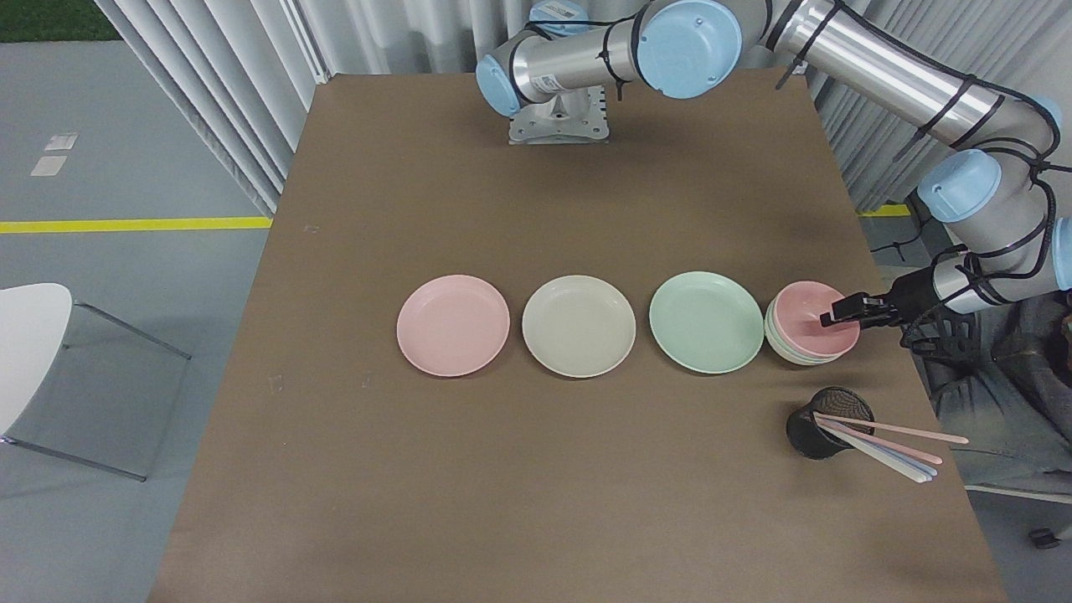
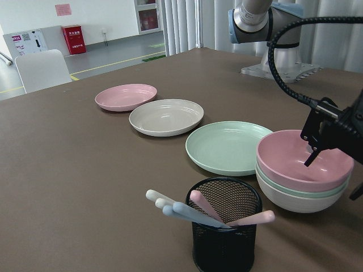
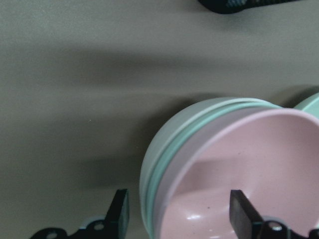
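Note:
A stack of bowls, pink bowl [image 1: 804, 311] on top of green and white ones, stands at the right end of a row of plates: pink plate [image 1: 452, 325], off-white plate [image 1: 579, 326], mint plate [image 1: 706, 322]. My gripper is open at the stack's rim, one finger inside the pink bowl and the other outside the stack, as the wrist view shows; the rim lies between the fingertips, with no visible grip on it.
A black mesh cup [image 1: 814, 434] with several pale chopsticks stands in front of the stack. The table [image 1: 482, 482] is clear across the front and left. My arm's base [image 1: 558, 126] sits at the back.

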